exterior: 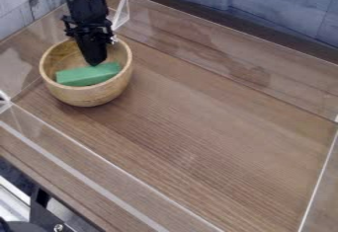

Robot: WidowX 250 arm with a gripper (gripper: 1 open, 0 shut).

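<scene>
A wooden bowl (110,92) sits at the left of the table, holding a green block (87,74) that lies flat inside. The dark gripper (93,56) reaches down from the top left into the back of the bowl, its tips just behind the block. Its fingers look close together, with nothing clearly between them; whether it touches the block is hard to tell.
The wooden table (218,127) is clear across the middle and right. Walls or rims border the workspace at the left and back.
</scene>
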